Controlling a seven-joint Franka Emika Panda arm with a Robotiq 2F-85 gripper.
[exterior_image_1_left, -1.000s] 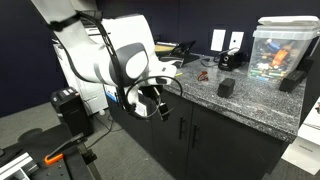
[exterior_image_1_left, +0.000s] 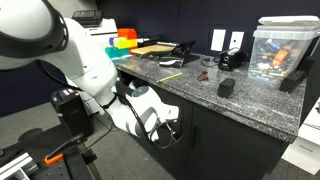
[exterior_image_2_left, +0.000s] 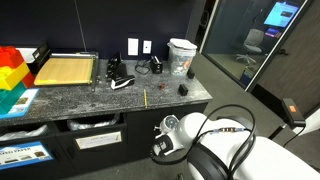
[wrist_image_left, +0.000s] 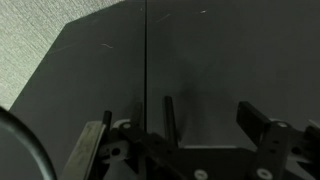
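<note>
My gripper faces the dark cabinet doors (wrist_image_left: 215, 65) below the countertop, its fingers spread apart with nothing held. A dark upright bar, which looks like a door handle (wrist_image_left: 170, 120), shows between the two fingers in the wrist view. Left of it runs the vertical seam between the doors. Whether the fingers are level with the bar in depth, or touch it, I cannot tell. The white arm (exterior_image_1_left: 142, 112) reaches low in front of the cabinet. Another handle (exterior_image_1_left: 193, 134) shows on the door to the right of the gripper in exterior view 1.
Above is the speckled countertop (exterior_image_1_left: 225, 98), with a clear bin (exterior_image_1_left: 275, 52), a black block (exterior_image_1_left: 226, 88), a yellow pencil (exterior_image_1_left: 170, 77) and a cutting board (exterior_image_2_left: 66, 70). Drawers stand partly open beside the cabinet (exterior_image_2_left: 95, 122). A cable loops around the arm.
The arm has come down and forward, bringing the gripper lower and close to the cabinet doors near the handles. The countertop objects have stayed put.
</note>
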